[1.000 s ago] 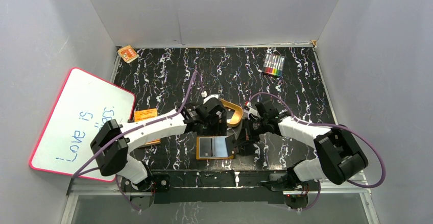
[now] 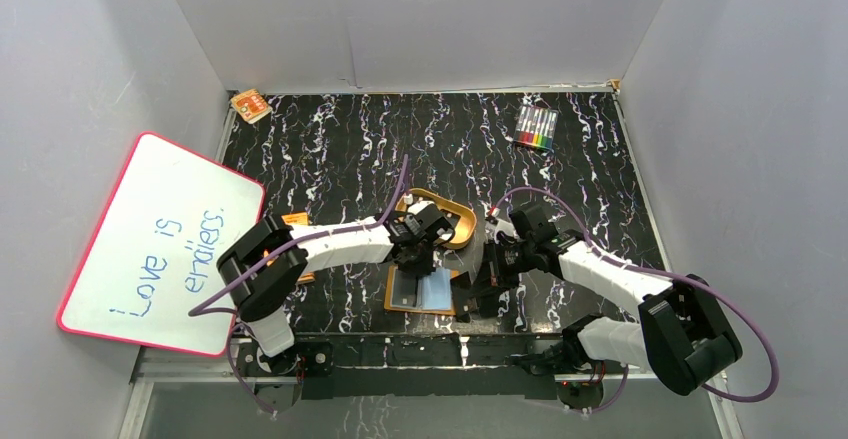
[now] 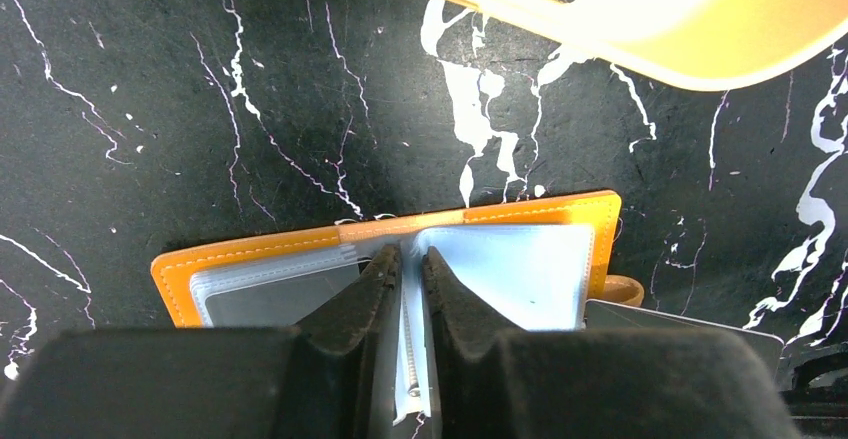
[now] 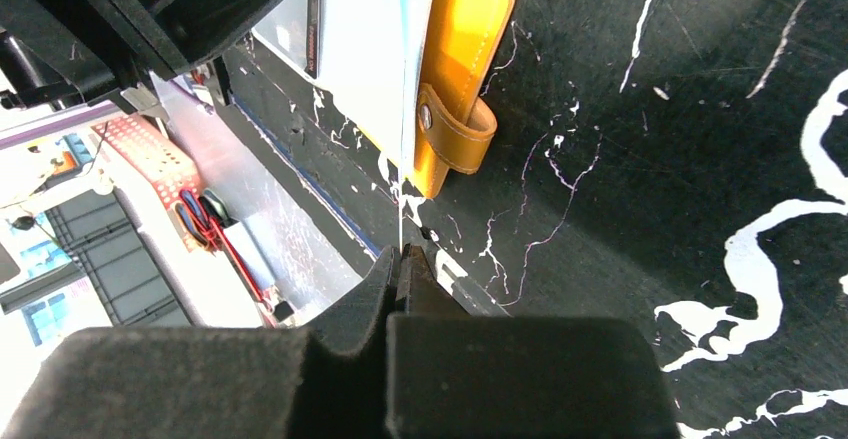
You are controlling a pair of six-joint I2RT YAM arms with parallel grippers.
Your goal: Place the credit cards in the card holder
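The open card holder [image 2: 390, 297] lies at the front middle, its orange leather cover [image 3: 250, 252] under clear sleeves [image 3: 515, 274]. My left gripper is down at the middle of the sleeves, fingers close together around the sleeve edges; whether anything is pinched is unclear. My right gripper is shut at the holder's right side, at the edge of a thin clear sleeve. A dark panel [image 3: 680, 324] beside it extends right of the cover. A brown snap strap [image 4: 460, 139] sticks out from the cover.
An orange tray [image 2: 462, 234] lies just behind the holder. A marker set [image 2: 536, 127] is at the back right, an orange pack [image 2: 251, 104] at the back left, a whiteboard [image 2: 160, 239] along the left. The back of the table is mostly clear.
Over the last second my left gripper has moved right and down onto the holder's middle. My right arm has shifted right, drawing away slightly from the holder.
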